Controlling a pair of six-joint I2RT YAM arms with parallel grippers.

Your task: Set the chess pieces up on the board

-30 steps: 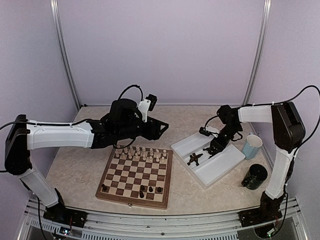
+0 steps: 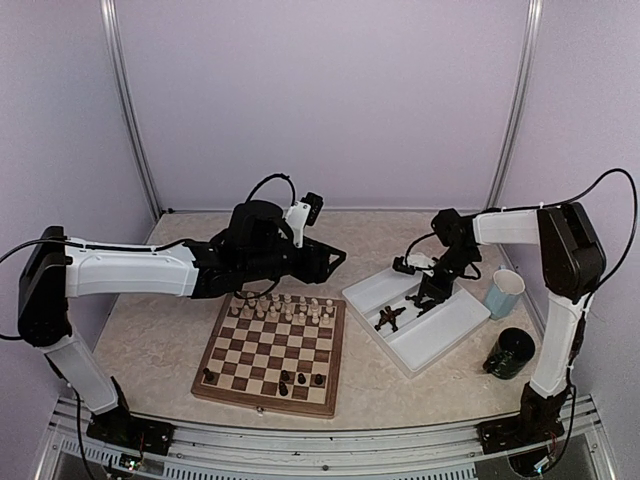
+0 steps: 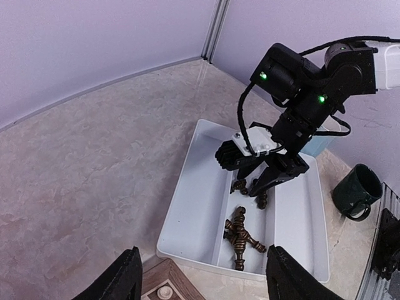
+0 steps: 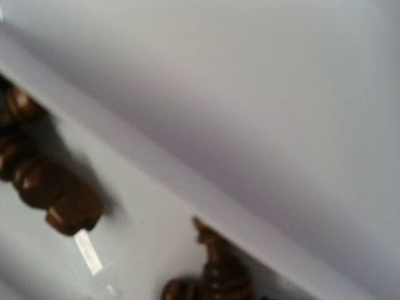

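The chessboard [image 2: 250, 355] holds rows of white pieces [image 2: 290, 310] at its far side and several dark pieces [image 2: 285, 388] near the front. Right of it, a white tray [image 2: 450, 335] holds dark pieces lying in its middle compartment [image 3: 239, 234] [image 4: 56, 194]. My right gripper [image 2: 430, 295] is down over that compartment at its far part; its fingers are out of the right wrist view, and I cannot tell what lies between them. My left gripper [image 2: 325, 260] hangs above the board's back right corner, fingers apart and empty in the left wrist view.
A light blue mug [image 2: 503, 295] stands right of the tray, behind a dark mug [image 2: 508, 352]. The table [image 2: 150, 340] is clear left of the board and behind the tray.
My left gripper has moved a little to the right since a second ago. My right gripper has moved slightly toward the back, low over the tray.
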